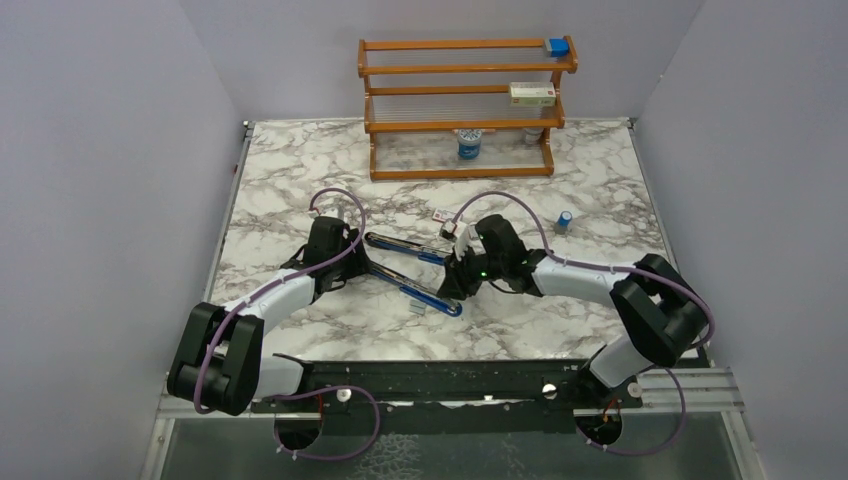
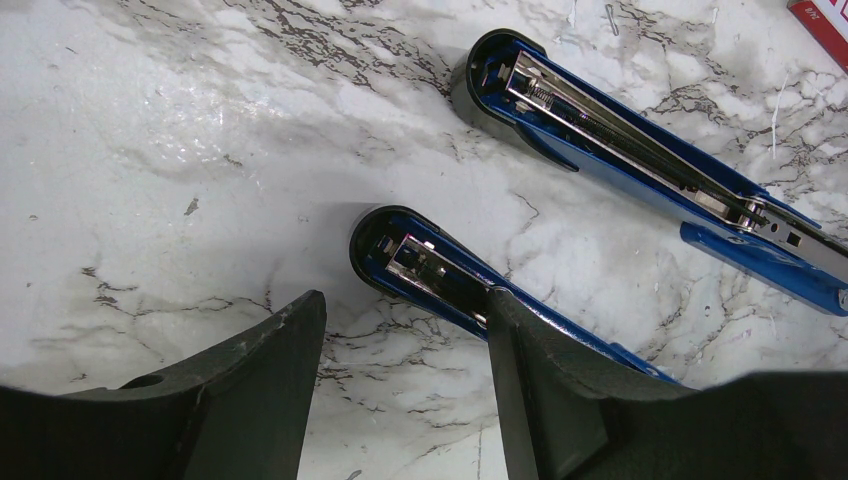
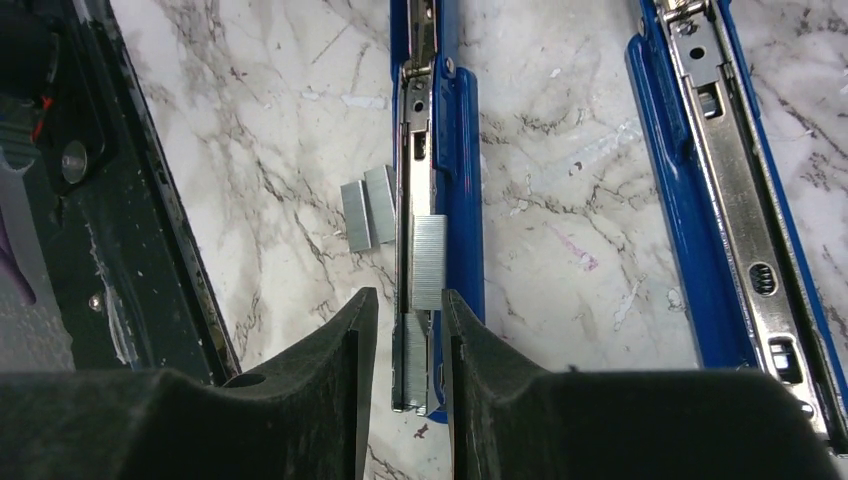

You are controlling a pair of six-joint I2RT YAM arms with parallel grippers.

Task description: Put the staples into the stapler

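The nearer stapler, blue and folded open, lies diagonally between both grippers; its open magazine (image 3: 403, 260) shows in the right wrist view. One grey staple strip (image 3: 430, 262) rests on top, overlapping the channel's right edge. Another stretch of staples (image 3: 413, 352) sits in the channel towards its end. My right gripper is over that end, open, its fingertips on either side of the magazine; the right one is close to the strip's lower corner. My left gripper stands open at the stapler's head (image 2: 385, 245), one finger covering part of its body.
Loose staple strips (image 3: 368, 210) lie beside the magazine. A second open stapler (image 2: 600, 125) lies parallel behind. Farther back are a red-and-white box (image 2: 825, 30), a blue-capped item (image 1: 564, 219) and a wooden rack (image 1: 460, 174).
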